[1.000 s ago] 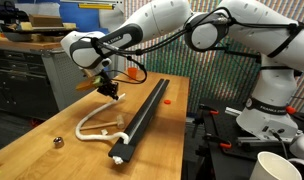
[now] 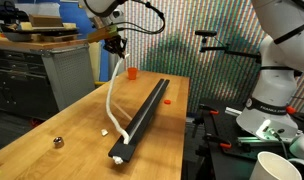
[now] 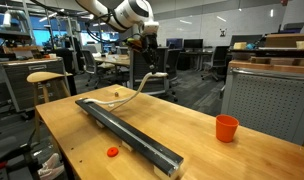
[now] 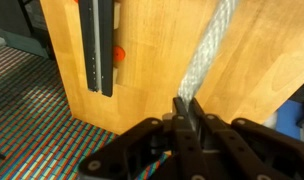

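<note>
A thick white rope (image 2: 113, 104) rises from the wooden table, its upper end caught in my gripper (image 2: 117, 50), which is shut on it above the tabletop. In the second exterior view the raised part of the rope (image 3: 142, 90) slants down to the table behind a long black rail (image 3: 127, 130). The rope's lower end lies by the near end of the rail (image 2: 142, 118). From the wrist, the rope (image 4: 209, 45) runs between the fingertips of the gripper and out of the frame at the top.
A red disc (image 3: 113, 152) lies beside the rail. The orange cup (image 3: 226, 128) stands at the table's far end. A small metal object (image 2: 58, 142) sits on the left part of the table. Between rail and cup the tabletop is clear.
My gripper has moved up and away toward the far end, lifting the rope's end. The rope, curved low over the table before, now hangs straighter and steeper.
</note>
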